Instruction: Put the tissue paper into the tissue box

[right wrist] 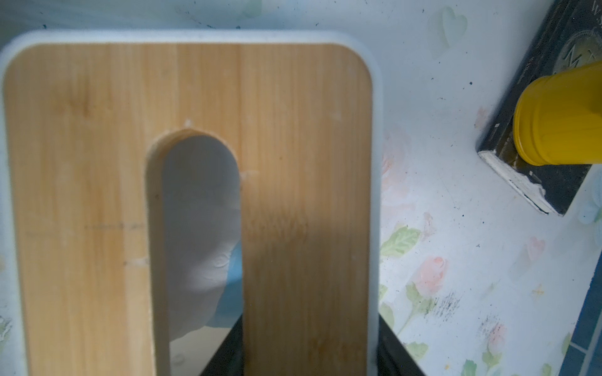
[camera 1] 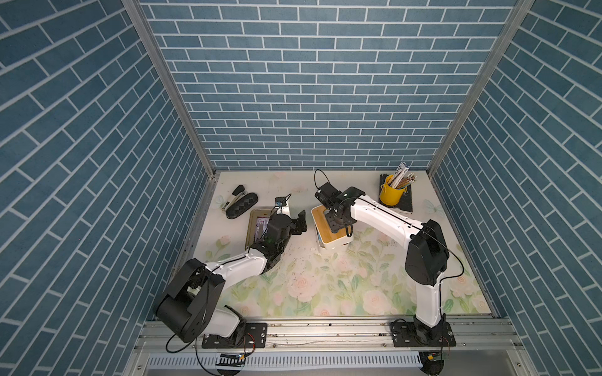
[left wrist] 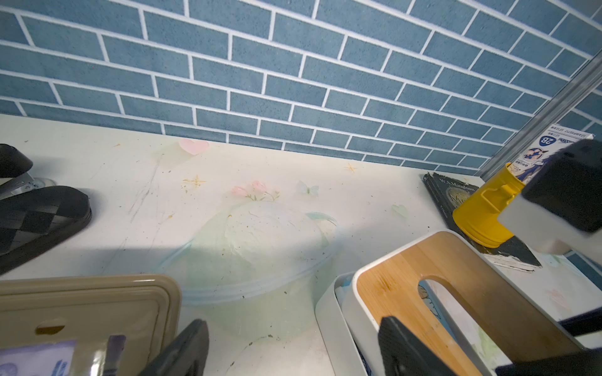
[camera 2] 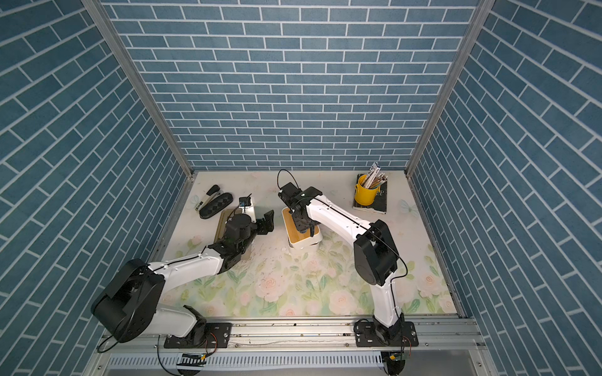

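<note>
The tissue box (camera 1: 321, 219) has a white body and a bamboo lid (right wrist: 306, 156) with an oblong slot. My right gripper is shut on the lid, which sits slightly offset over the white base (left wrist: 332, 319); pale and blue material shows through the slot. My left gripper stands part open left of the box, between it and a tan tray (left wrist: 125, 282), with nothing visible between its fingers. I cannot tell which visible material is tissue paper.
A yellow mug (camera 1: 392, 194) with pens stands on a dark book (camera 2: 381, 203) at the back right. A black case (camera 1: 242, 205) and a knife-like tool lie at the back left. The front of the table is clear.
</note>
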